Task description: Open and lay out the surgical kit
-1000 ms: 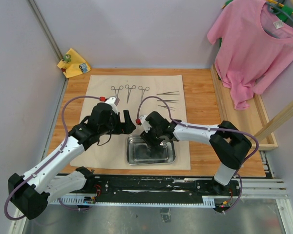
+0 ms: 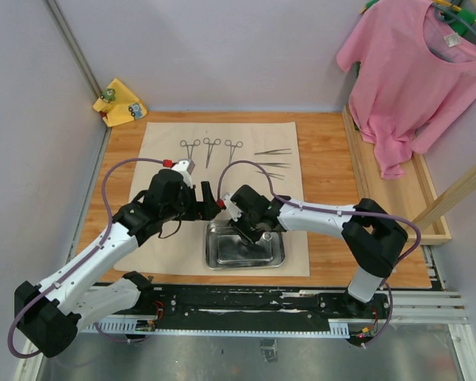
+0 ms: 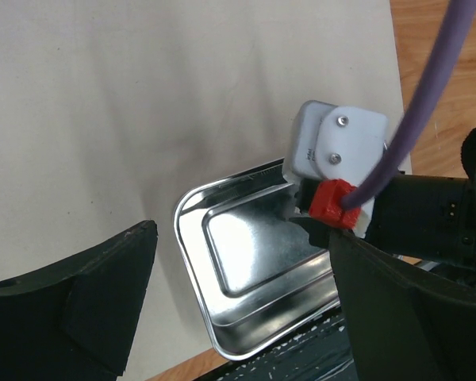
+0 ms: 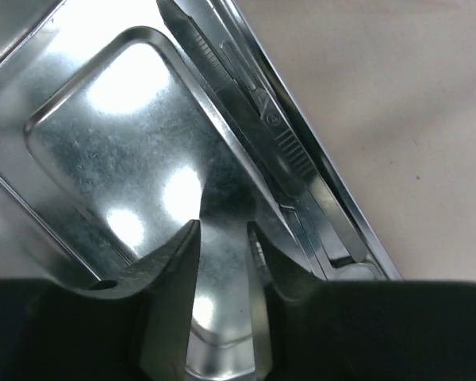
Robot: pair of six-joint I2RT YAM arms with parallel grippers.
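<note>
The steel tray (image 2: 222,254) lies on beige paper (image 2: 151,254); along one long side inside it lie scalpel handles and other slim steel instruments (image 4: 289,159), seen in the right wrist view. My right gripper is over the tray beside them, fingers part open, nothing visible between them. My left gripper (image 2: 206,202) stands open above the paper, left of and behind the tray. Scissor-like clamps (image 2: 211,144) lie in a row at the back of the paper, and several tweezers (image 2: 273,164) lie to their right.
A pink shirt (image 2: 404,79) hangs over a wooden rack (image 2: 436,229) at the right. A yellow cloth (image 2: 119,103) lies at the back left. The right arm covers part of the tray; the paper's left front is clear.
My right arm has shifted slightly over the tray over the last second, its gripper staying low there. Its fingers closed but caught none of the slim steel instruments in the tray, and have since come partly open again. The left arm has hardly moved.
</note>
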